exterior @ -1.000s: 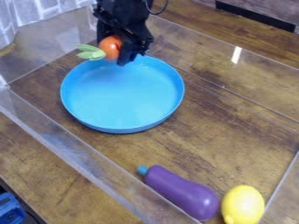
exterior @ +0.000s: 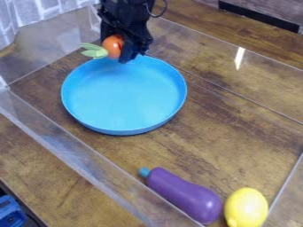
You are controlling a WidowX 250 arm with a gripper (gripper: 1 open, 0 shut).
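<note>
An orange toy carrot [exterior: 112, 46] with pale green leaves is at the upper rim of a blue round plate [exterior: 124, 105]. My black gripper [exterior: 120, 46] is over it at the plate's far edge, around the carrot; whether the fingers are closed on it is hard to make out.
A purple toy eggplant [exterior: 183, 193] and a yellow lemon [exterior: 246, 208] lie at the lower right. Clear walls cross the left and right of the wooden surface [exterior: 236, 115]. A blue object [exterior: 9, 211] sits at the lower left corner. The wood right of the plate is clear.
The gripper and carrot have shifted very slightly at the plate's far edge; the plate and other toys stay where they were.
</note>
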